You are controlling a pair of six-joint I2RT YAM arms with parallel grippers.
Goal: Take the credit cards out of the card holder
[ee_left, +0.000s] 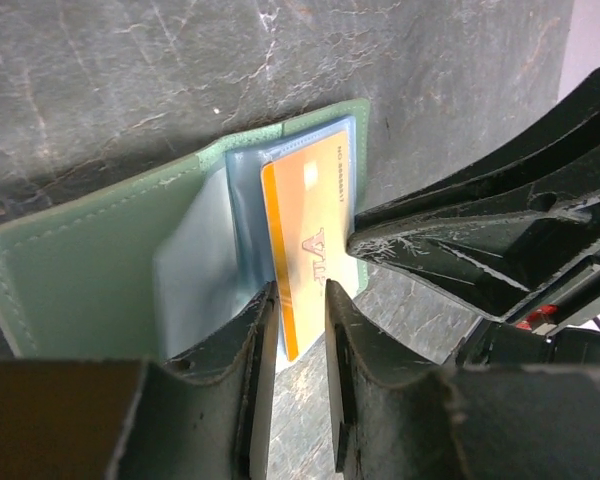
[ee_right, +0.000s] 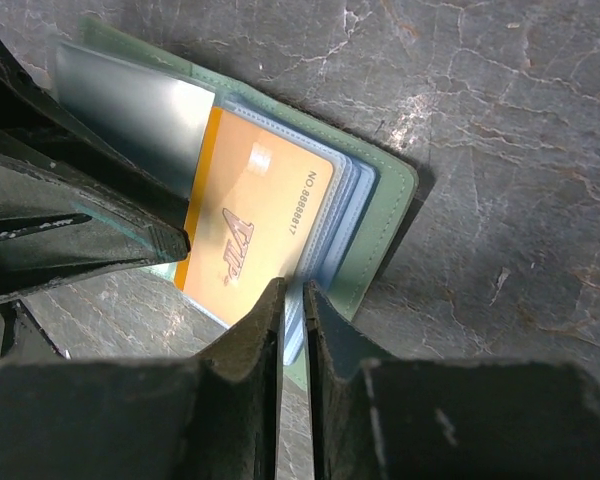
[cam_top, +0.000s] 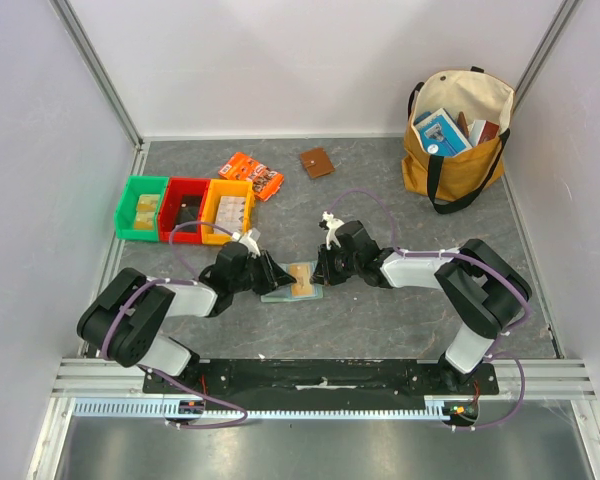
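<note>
A green card holder point(ee_left: 110, 250) lies spread flat on the table between my grippers. In one of its clear plastic sleeves point(ee_right: 342, 222) sits an orange-yellow VIP card point(ee_right: 255, 215), its striped edge facing the left side. My left gripper is part open, its tips over that striped edge and a narrow gap between them. At the opposite edge of the card is my right gripper. Its fingertips stand close together at the sleeves' layered edges; whether they pinch a sleeve cannot be told.
Green point(cam_top: 127, 231), red point(cam_top: 185, 236) and yellow point(cam_top: 214, 237) bins stand at the back left, beside an orange packet point(cam_top: 250, 174). A brown wallet-like piece point(cam_top: 316, 162) lies behind. A stuffed tote bag point(cam_top: 450, 178) fills the back right. Table at the right front is clear.
</note>
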